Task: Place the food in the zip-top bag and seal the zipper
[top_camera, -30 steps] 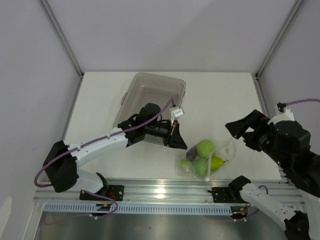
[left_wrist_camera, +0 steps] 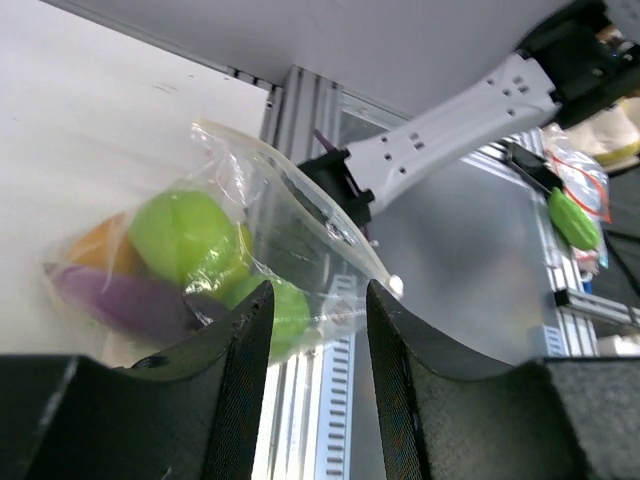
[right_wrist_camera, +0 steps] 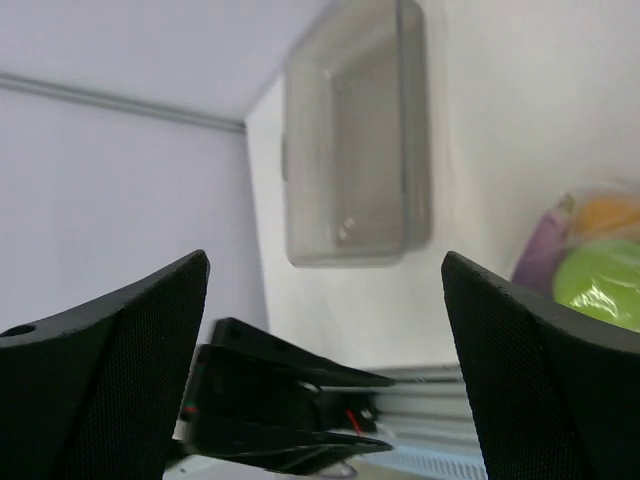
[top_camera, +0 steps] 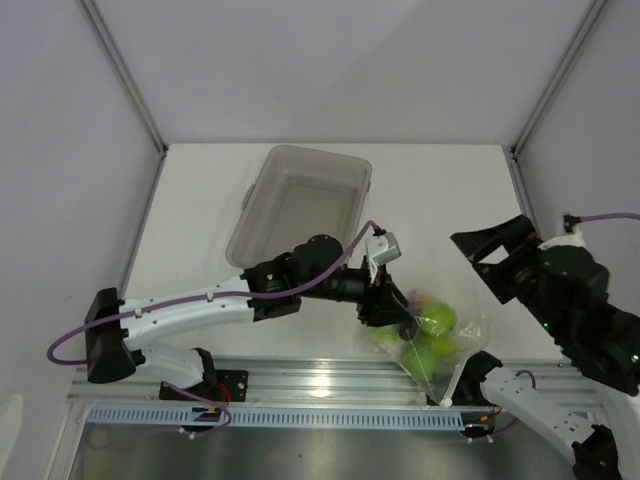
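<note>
The clear bag (top_camera: 470,340) lies at the table's front edge, its open end sticking out past the edge in the left wrist view. Inside it I see a green round piece (left_wrist_camera: 180,236), a purple piece (left_wrist_camera: 125,300), an orange piece (left_wrist_camera: 108,246) and more green food. My left gripper (top_camera: 392,318) is over the bag's left part; its fingers stand apart in its wrist view, with the bag beyond and nothing visibly pinched. Up to the right of the bag, my right gripper is wide open and empty.
An empty grey bin (top_camera: 240,245) stands at the back left of the white table. A metal rail (top_camera: 300,375) runs along the front edge. Bare table (top_camera: 430,200) lies behind the bag.
The bag has shifted and turned toward the front edge. The left one has moved right, over the bag.
</note>
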